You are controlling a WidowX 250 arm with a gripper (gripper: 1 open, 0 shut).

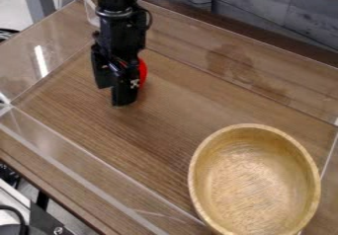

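Note:
My black gripper (117, 73) is low over the left middle of the wooden table, its fingers open and straddling the spot of a small red object (141, 69). Only a red sliver of that object shows at the gripper's right side; the rest, including any green part, is hidden behind it.
An empty tan bowl (254, 180) stands at the front right. The table (199, 111) is otherwise clear in the middle. A grey wall (251, 12) runs along the back, and cables lie off the left edge.

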